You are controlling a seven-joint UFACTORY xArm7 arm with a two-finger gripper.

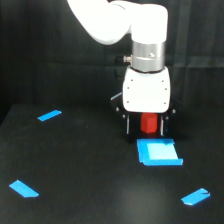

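Note:
A small red block (149, 123) shows directly below the white hand, its top edge meeting the hand's lower rim in this view. My gripper (146, 128) points down from above, with its dark fingers set wide on either side of the block. Dark space shows between each finger and the red sides, so the gripper looks open. The dark fingertips blend into the black background, and how near they are to the table is hard to tell. Just in front of the block lies a white square (161, 152) framed by blue tape (160, 162).
Blue tape strips lie at the left back (49, 115), the left front (23, 188) and the right front (195, 197) of the black table. The table's left and middle are otherwise bare. A dark curtain hangs behind.

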